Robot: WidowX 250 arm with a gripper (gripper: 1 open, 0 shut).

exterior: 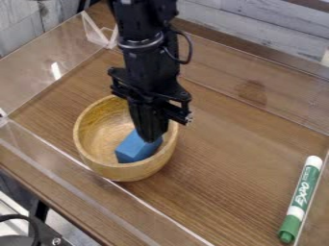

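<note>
A round tan wooden bowl (103, 163) rests on the wooden table, holding a blue block (137, 146) on its inner bottom. The black gripper (149, 133) hangs over the bowl's right part, its lower end just above or at the block, which it partly hides. It looks shut; whether it touches the block cannot be told.
A green-and-white marker (301, 197) lies at the right. The table (232, 115) is clear between bowl and marker. A pale clear board or wall lines the upper left, and a black cable runs at the lower left.
</note>
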